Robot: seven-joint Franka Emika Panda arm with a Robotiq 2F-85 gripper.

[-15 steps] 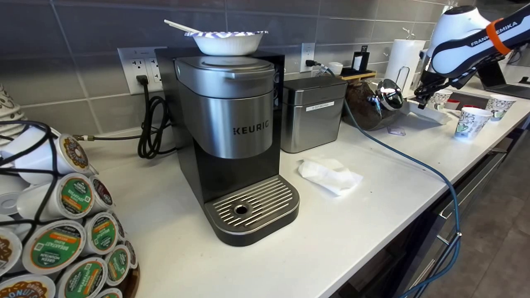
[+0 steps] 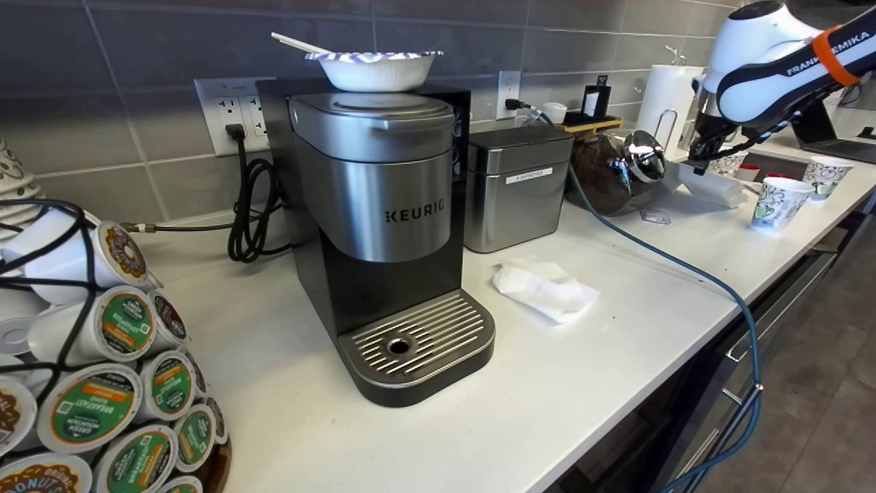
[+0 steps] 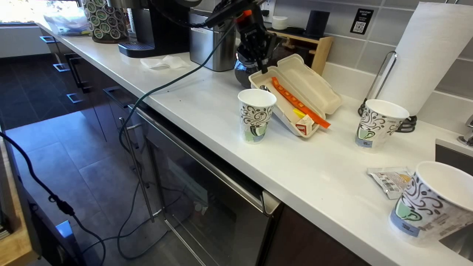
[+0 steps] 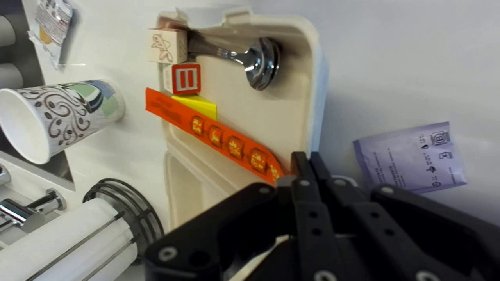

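Note:
My gripper is shut, its fingertips together at the side rim of an open beige clamshell box (image 4: pixel 295 117). Whether the thin rim sits between them cannot be told. In exterior view 2 the gripper (image 3: pixel 264 70) meets the box's far-left edge, and the box (image 3: pixel 326 91) looks tilted, with that side raised. Inside it lie a shiny metal spoon (image 4: pixel 255 63), a block with a fish drawing (image 4: pixel 164 46), a red-framed block (image 4: pixel 186 79) and a yellow piece (image 4: pixel 199 104). An orange strip (image 4: pixel 220 138) lies across the box, overhanging one edge.
A purple packet (image 4: pixel 412 157) lies beside the box. Paper cups stand near it, one (image 3: pixel 255 115) in front and another (image 3: pixel 379 124) by the paper towel roll (image 3: pixel 425 57). Behind my gripper is a dark glass jar (image 2: pixel 603 172). A blue cable (image 2: pixel 657 250) crosses the counter.
My gripper has turned to point more steeply down and shifted slightly. The box's near side shows taller and more tilted than before.

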